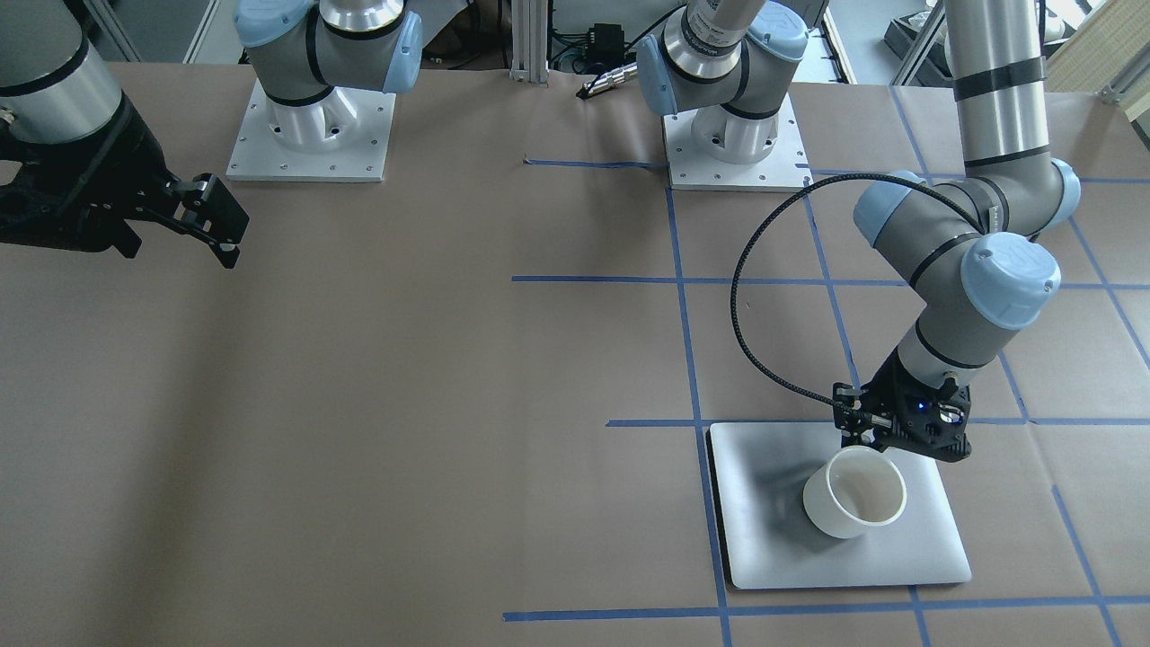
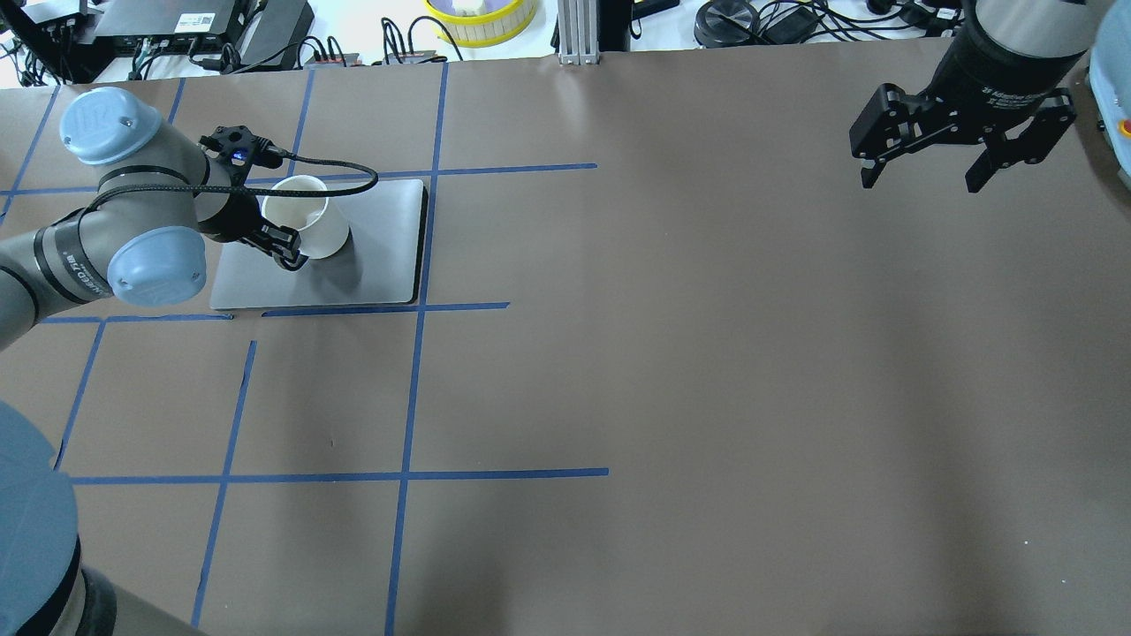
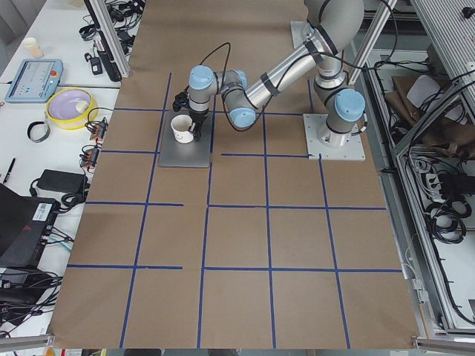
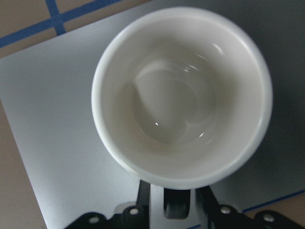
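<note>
A white cup point(image 1: 830, 498) is upright on a silver laptop-like plate point(image 1: 776, 555), at the lower right of the front view. My gripper point(image 1: 862, 437) is low at the cup's rim on the side toward the top of the front view. In the left wrist view the cup point(image 4: 181, 100) fills the middle, and the dark finger parts run under its near rim at the bottom. Whether the fingertips are closed on the cup's wall is hidden.
A second arm's black gripper point(image 2: 954, 138) hangs at the top right of the top view. The taped table point(image 2: 636, 371) is clear around the plate. Cables and a yellow tub point(image 3: 68, 107) lie beyond its edge.
</note>
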